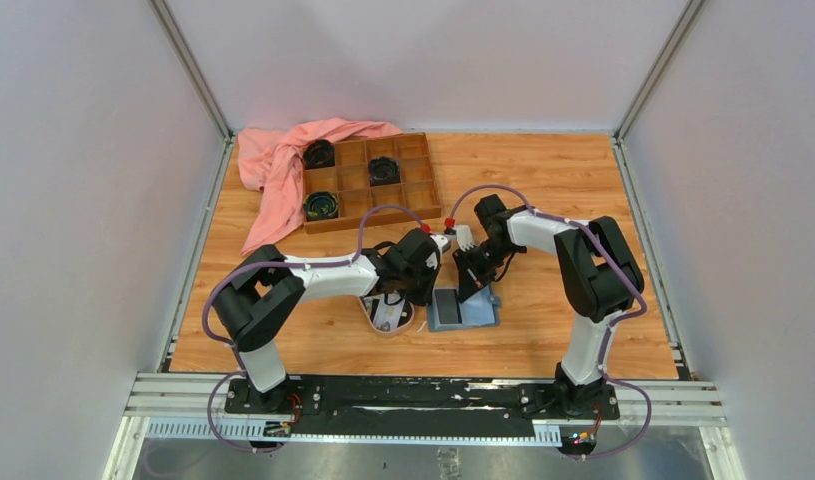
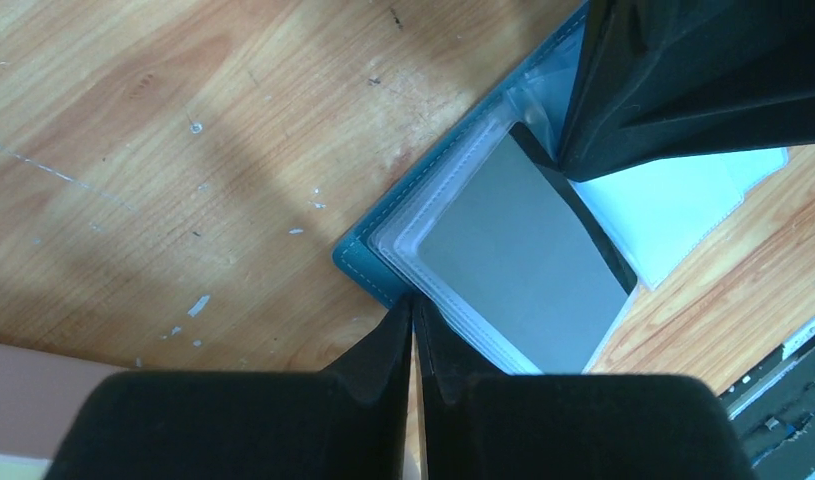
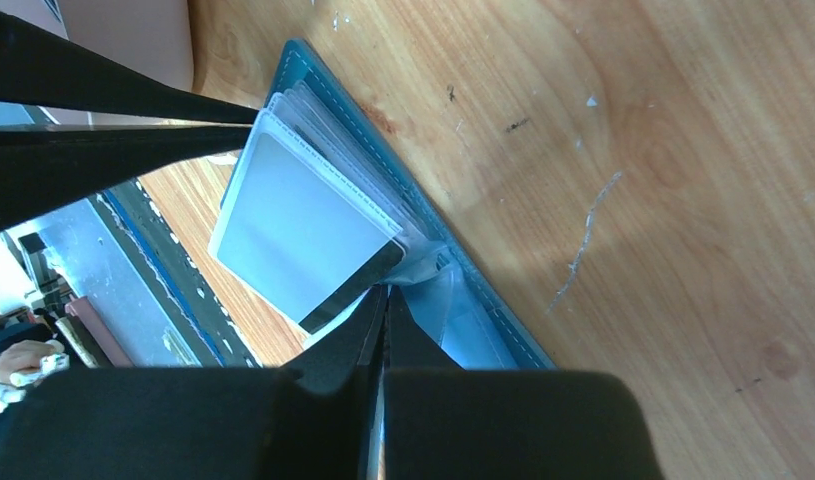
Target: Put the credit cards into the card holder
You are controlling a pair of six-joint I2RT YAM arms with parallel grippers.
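The blue card holder (image 1: 479, 316) lies open on the table, a grey card (image 2: 523, 250) with a black stripe at one edge lying in its clear sleeve (image 3: 318, 165). My left gripper is shut on the left edge of the holder. Shut as well, my right gripper has its tips at the card's black-striped edge, by the mouth of the sleeve. Nothing shows between the right fingers. In the top view the arms partly cover the holder's far side.
A pink container (image 1: 385, 332) with cards in it sits just left of the holder, partly under the left arm. Farther back are a wooden compartment tray (image 1: 351, 155) and a pink cloth (image 1: 273, 185). The table's right side is clear.
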